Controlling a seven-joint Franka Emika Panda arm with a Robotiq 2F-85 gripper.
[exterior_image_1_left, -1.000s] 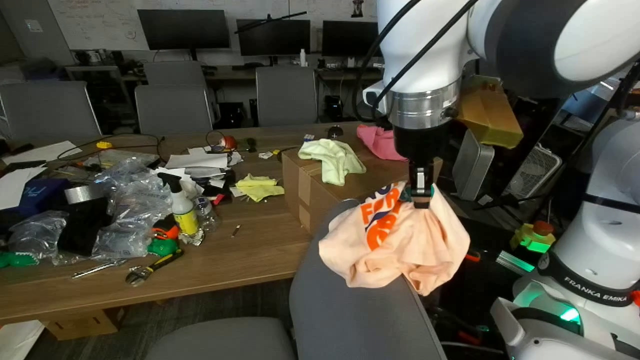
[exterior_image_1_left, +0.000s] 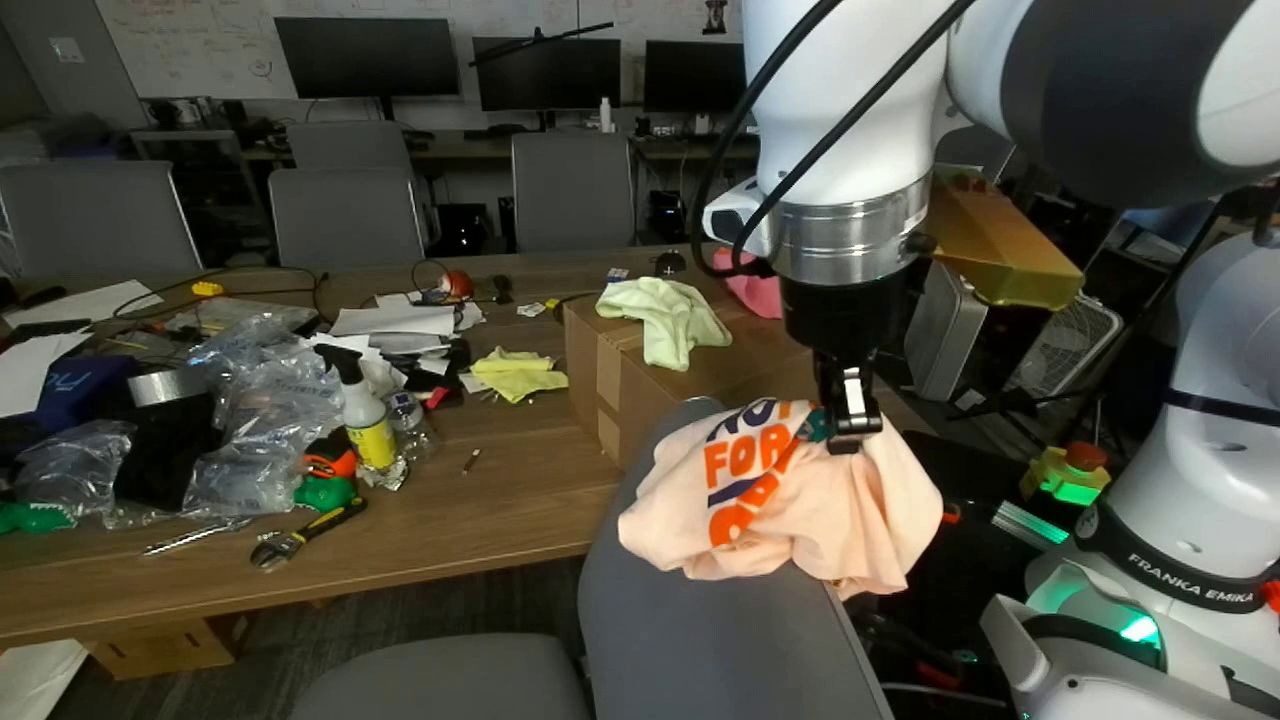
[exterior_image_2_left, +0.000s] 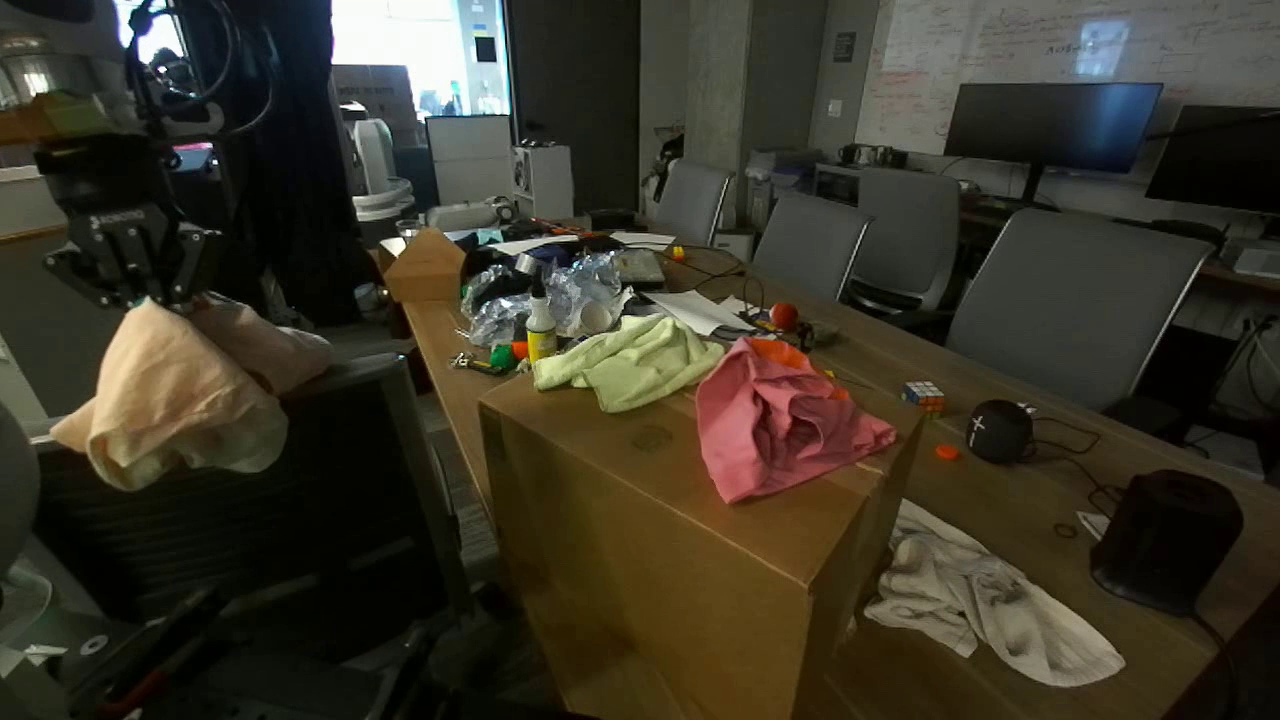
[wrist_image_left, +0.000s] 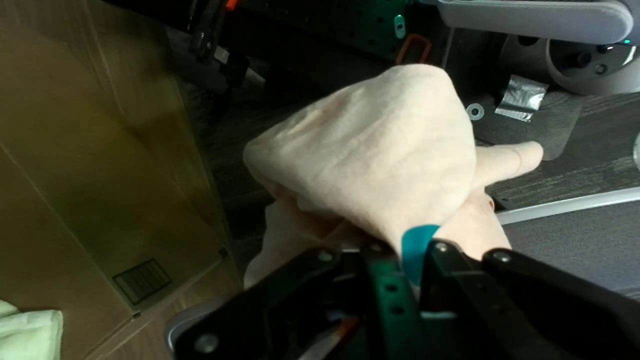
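Observation:
A peach cloth (exterior_image_1_left: 792, 504) with orange and blue lettering hangs bunched from my gripper (exterior_image_1_left: 849, 442), over the top of the grey chair back (exterior_image_1_left: 720, 636). In the second exterior view the cloth (exterior_image_2_left: 198, 390) drapes below the gripper (exterior_image_2_left: 156, 302) and touches or nearly touches the chair's top edge; I cannot tell how much rests there. The wrist view shows the gripper shut on the cloth (wrist_image_left: 384, 150), near a teal patch on it. Folds of cloth cover part of the fingertips.
A cardboard box (exterior_image_2_left: 660, 516) on the table bears a pale green cloth (exterior_image_2_left: 636, 360) and a pink cloth (exterior_image_2_left: 780, 414). A white towel (exterior_image_2_left: 984, 600) lies beside it. Plastic bags, a spray bottle (exterior_image_1_left: 366, 420) and tools clutter the table's left side.
The gripper has come down a little, with the peach cloth still in it. The cloth now spreads wider and sags lower over the chair back.

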